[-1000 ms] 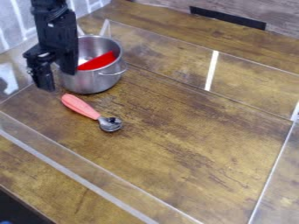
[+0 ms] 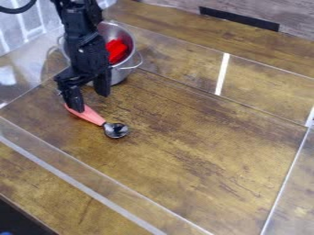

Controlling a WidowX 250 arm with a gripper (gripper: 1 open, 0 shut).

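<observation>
A spoon with a pink handle (image 2: 88,116) and a steel bowl end (image 2: 116,129) lies on the wooden table. My black gripper (image 2: 86,92) is open just above the handle's upper-left end, its fingers pointing down. Behind the gripper, partly hidden by it, stands a metal pot (image 2: 131,50) with a red object (image 2: 117,50) inside.
The wooden table (image 2: 208,147) is clear across the middle and right, with pale tape lines along it. A dark edge shows at the back right and at the lower left corner.
The gripper has moved right and slightly down, from left of the pot to in front of it over the spoon's handle. The spoon appears in place, but the pot has shifted slightly back and to the right.
</observation>
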